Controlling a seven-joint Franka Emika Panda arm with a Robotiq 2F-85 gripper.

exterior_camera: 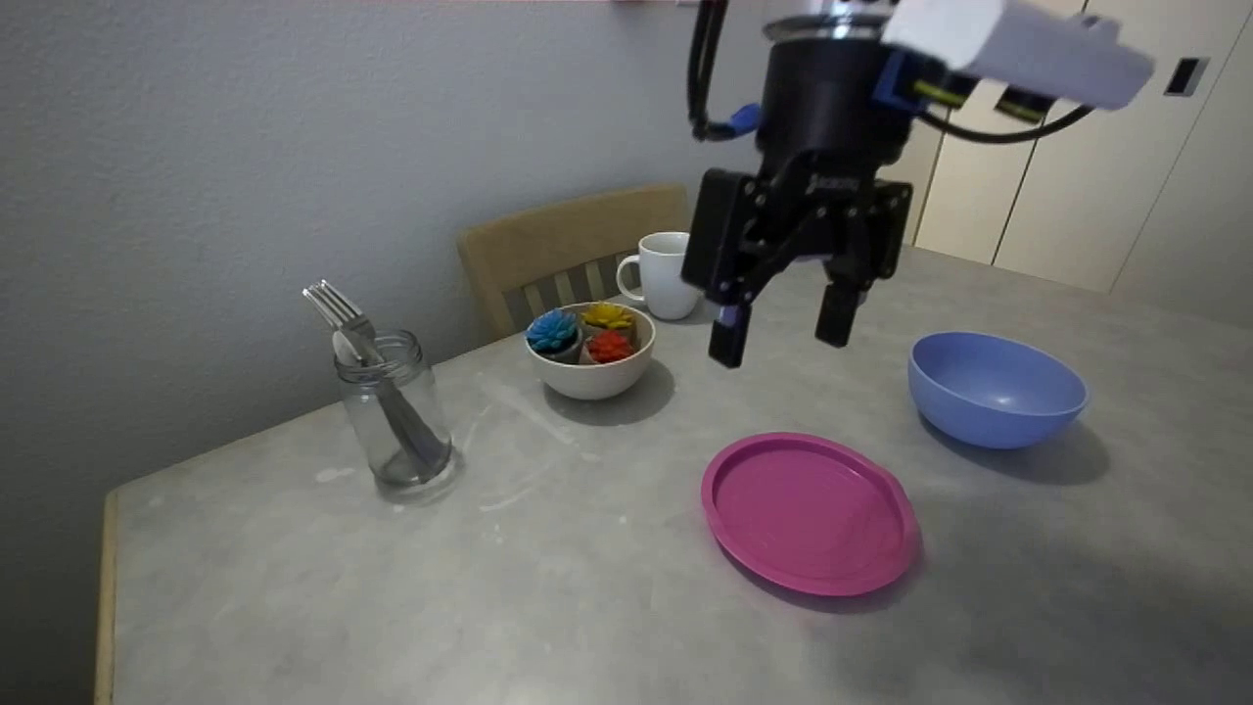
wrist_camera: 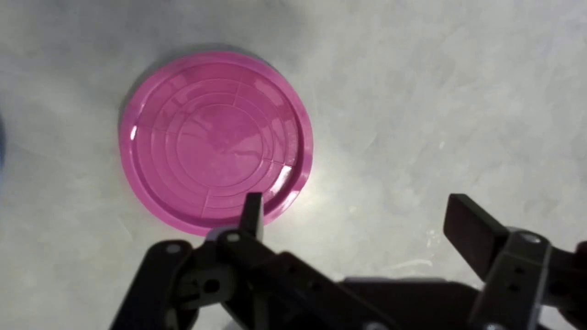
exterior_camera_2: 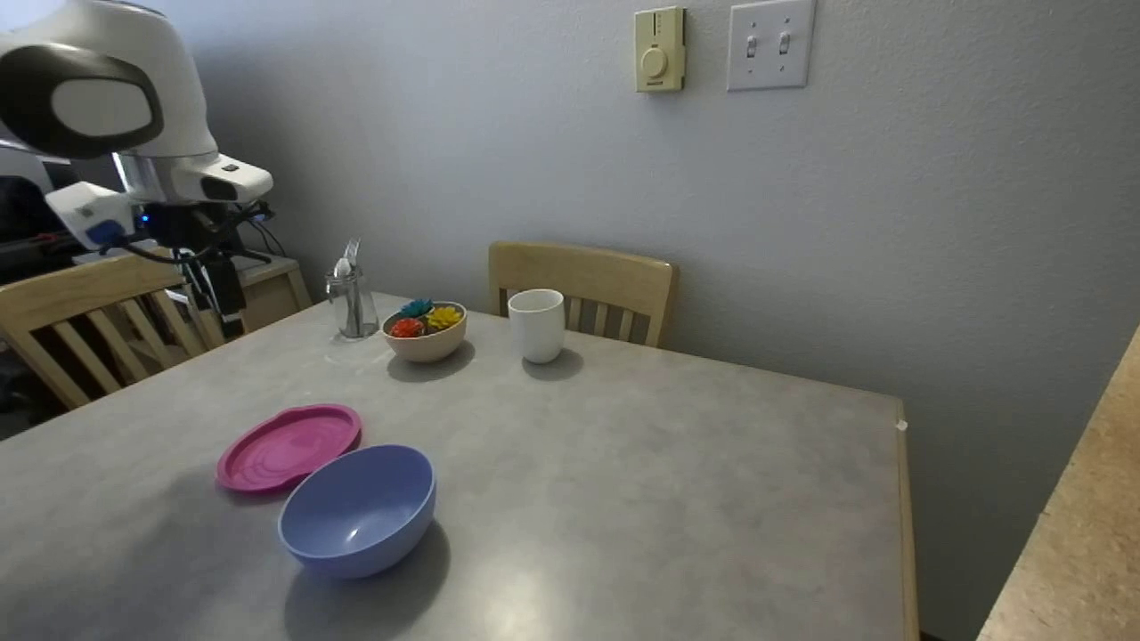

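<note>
My gripper (exterior_camera: 781, 341) hangs in the air above the table, open, with nothing between its fingers. In the wrist view the gap of the gripper spans bare table, and its left fingertip overlaps the lower right rim of the pink plate (wrist_camera: 220, 143) in the picture. That plate (exterior_camera: 811, 515) lies flat and empty below the gripper. A blue bowl (exterior_camera: 996, 388), empty, stands near the plate. A small white bowl (exterior_camera: 593, 374) holds blue, yellow and red flower-like pieces. The white mug (exterior_camera_2: 536, 324) stands upright beside it.
A glass jar (exterior_camera: 396, 429) with a fork and other cutlery stands near the wall side, its fork sticking up. Wooden chairs (exterior_camera_2: 582, 267) stand at the table's edge. The table (exterior_camera_2: 727, 481) has wide free room to the right in exterior view 2.
</note>
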